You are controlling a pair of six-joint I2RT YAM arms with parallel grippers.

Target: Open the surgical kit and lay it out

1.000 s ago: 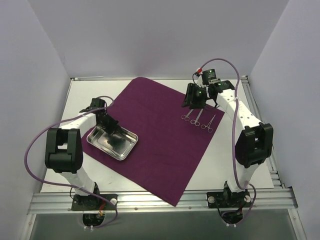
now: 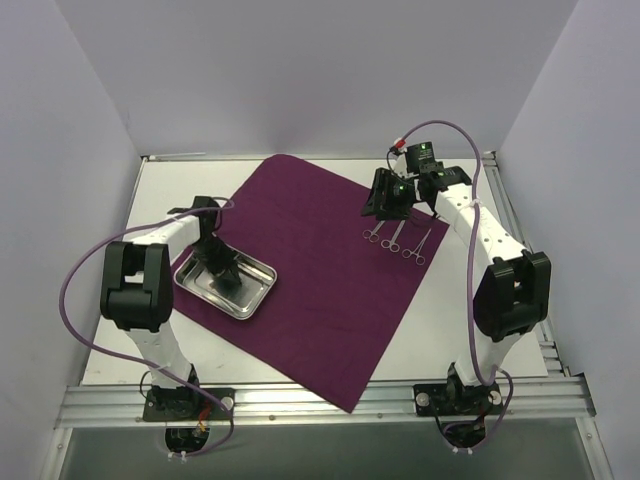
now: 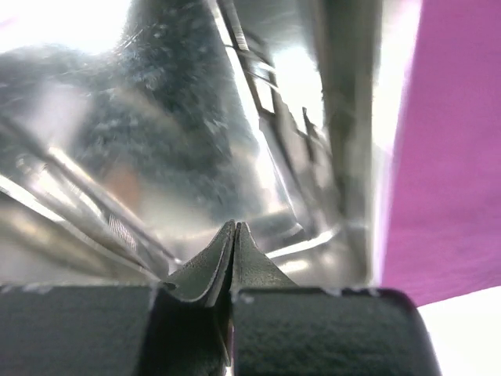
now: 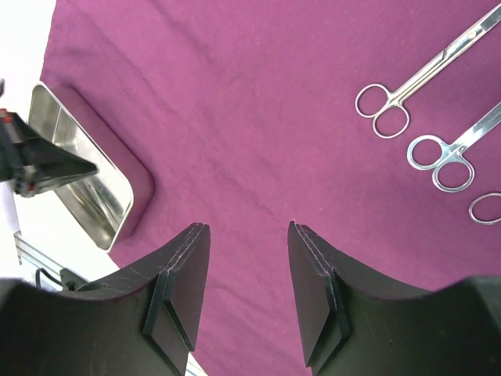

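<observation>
The metal tray [image 2: 250, 292] rests on the purple cloth [image 2: 330, 270] at the left. My left gripper [image 2: 237, 281] points down over the tray. In the left wrist view, its fingertips [image 3: 244, 249] meet, with nothing showing between them. A slender metal piece with a ridged patch [image 3: 121, 230], perhaps tweezers, lies at the tray's left side there; reflections blur the rest. Three scissor-like instruments lie apart on the cloth at the right: one [image 4: 391, 102], a second [image 4: 452, 160] and a third [image 4: 487, 208], partly cut off. My right gripper hangs open beside them, empty.
The middle and front of the cloth are bare. White table [image 2: 475, 345] shows around it, bounded by a metal rail [image 2: 320, 392] at the front. Grey walls stand behind and at both sides.
The left arm has shifted right, and its gripper has moved farther over the tray, toward the front. My right arm has moved only slightly. Tray and instruments on the cloth stay put.
</observation>
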